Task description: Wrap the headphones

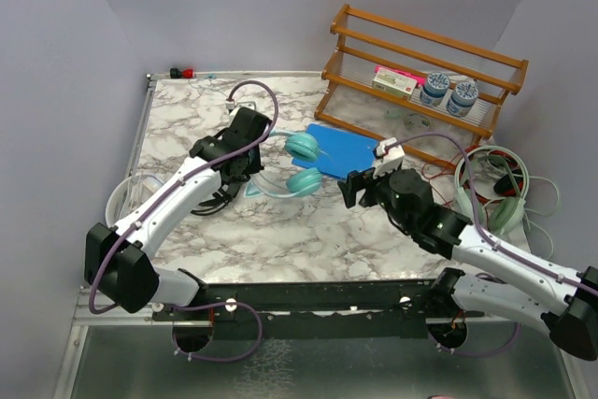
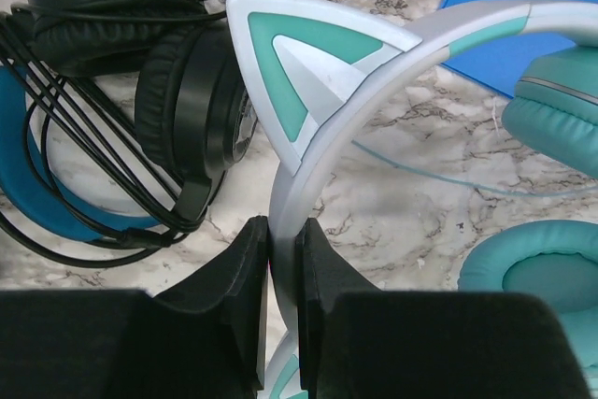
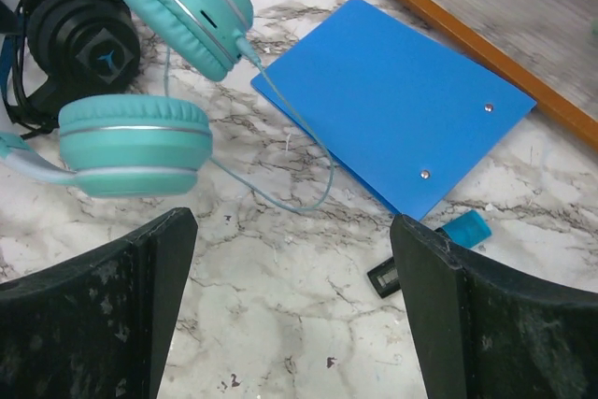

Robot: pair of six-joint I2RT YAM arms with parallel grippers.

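Observation:
Teal-and-white headphones hang from my left gripper, which is shut on their white headband; their cups show in the top view (image 1: 303, 183) and right wrist view (image 3: 135, 147). A thin pale cable (image 3: 327, 165) runs from the upper cup over the marble. Black headphones (image 2: 201, 105) with bundled cable lie left of the held pair, partly hidden under the left arm in the top view. My right gripper (image 1: 360, 191) is open, empty, to the right of the teal cups.
A blue board (image 3: 392, 100) lies behind the cups, with a small black-and-blue object (image 3: 467, 229) near it. A wooden rack (image 1: 420, 38) with cans and boxes stands at back right; more headphones (image 1: 509, 212) lie far right. The front middle of the marble is clear.

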